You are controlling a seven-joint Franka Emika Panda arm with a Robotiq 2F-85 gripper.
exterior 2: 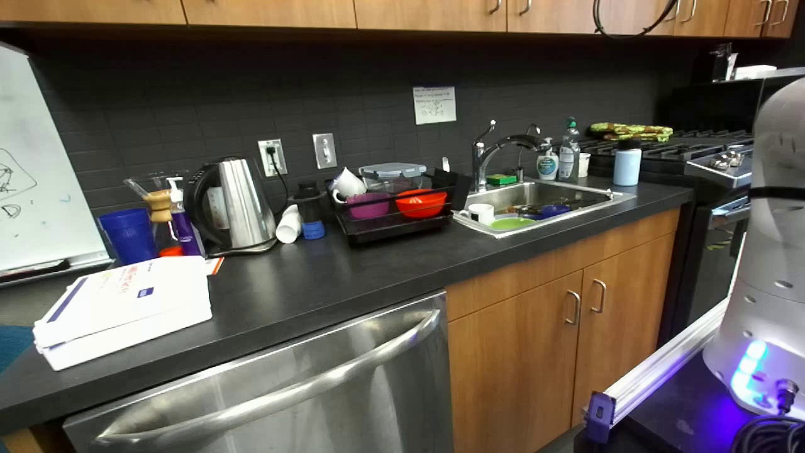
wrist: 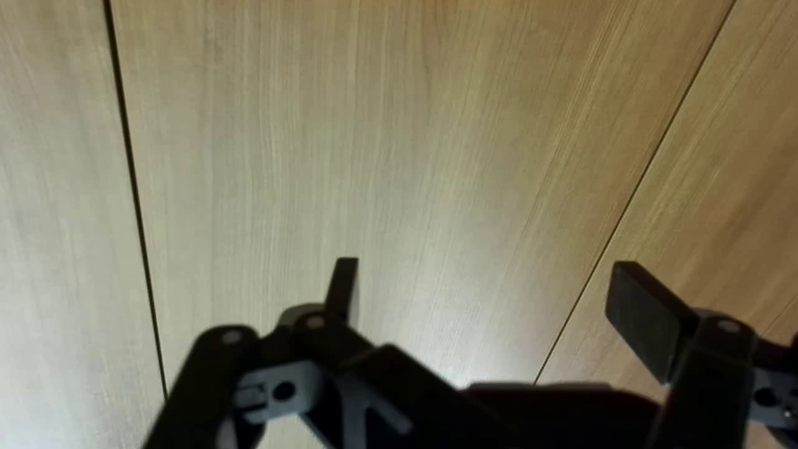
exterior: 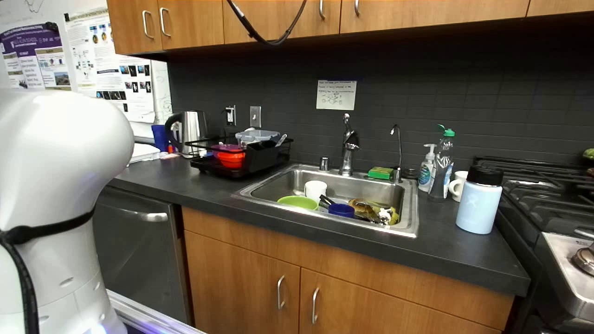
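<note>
My gripper is open in the wrist view, its two dark fingers wide apart with nothing between them. Past the fingertips, wooden panels (wrist: pixel 419 149) with thin dark seams fill that view; how far off they are I cannot tell. Both exterior views leave the gripper out and show only the white arm (exterior: pixel 61 144). The sink (exterior: pixel 409 208) holds a white mug (exterior: pixel 315 189), a green bowl (exterior: pixel 298 202), a blue cup (exterior: pixel 341 209) and other dishes.
A black dish rack (exterior 2: pixel 400 226) with bowls stands left of the sink. A kettle (exterior 2: pixel 245 204) and a white box (exterior 2: pixel 128 298) are farther left. Upper cabinets (exterior: pixel 390 16) overhang the counter. A light blue bottle (exterior: pixel 479 206) stands beside the stove (exterior: pixel 534 195).
</note>
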